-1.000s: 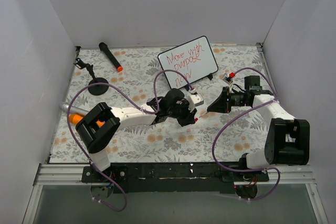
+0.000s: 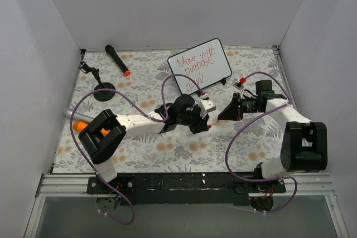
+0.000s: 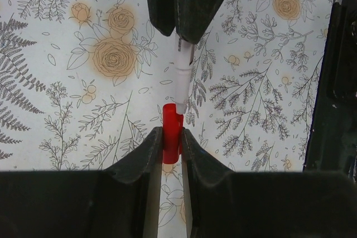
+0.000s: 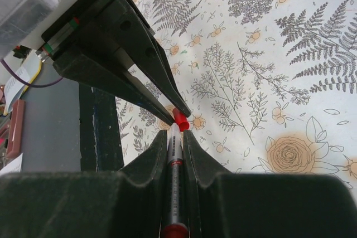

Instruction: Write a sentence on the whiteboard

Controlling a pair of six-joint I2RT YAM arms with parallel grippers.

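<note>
The whiteboard [image 2: 216,74] leans at the back, with "Move with purpose now" written on it in red. My left gripper is shut on a red marker cap [image 3: 169,144], held above the tablecloth. A white marker with a red band [image 4: 175,151] is clasped by my right gripper, its narrow end toward the cap. In the left wrist view that end overlaps the cap's upper part. The right wrist view has the cap [image 4: 180,119] just beyond it; whether the end sits inside or only alongside, I cannot tell.
At the back left stand a small black stand [image 2: 104,92] and a dark cylinder with an orange end [image 2: 118,61]. A grey and orange bottle-like object [image 2: 82,118] lies by the left edge, partly behind the left arm. The cloth's front middle is clear.
My right gripper has moved left with the marker, closing the gap to the red cap. My left arm has stayed nearly still.
</note>
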